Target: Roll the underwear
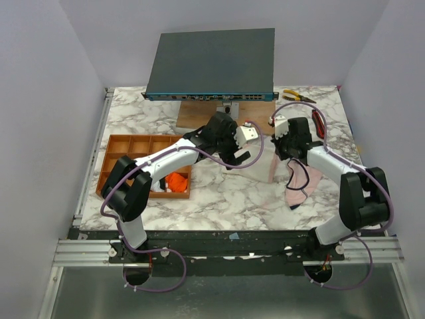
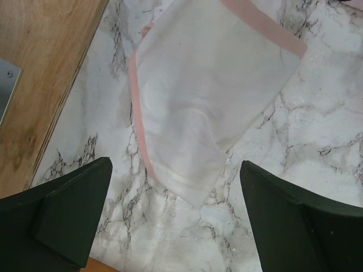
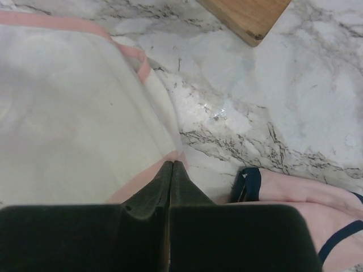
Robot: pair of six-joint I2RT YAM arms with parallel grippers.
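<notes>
The white underwear with pink edging (image 1: 259,169) lies spread on the marble table between my grippers. Its near end narrows to a point in the left wrist view, where the cloth (image 2: 198,85) has a few soft folds. Above that end my left gripper stands open, with its fingers apart and nothing between them. On the right side my right gripper is shut, and the pink edge of the underwear (image 3: 74,119) runs up to a peak between its fingertips. The exact grip is hidden below the fingers.
Pink underwear with dark trim (image 1: 303,183) lies to the right. A wooden compartment box (image 1: 141,143) holding orange and white cloth stands left. A wooden board (image 1: 196,114) under the monitor (image 1: 212,63) borders the back. Pliers (image 1: 299,96) lie back right. The front table is clear.
</notes>
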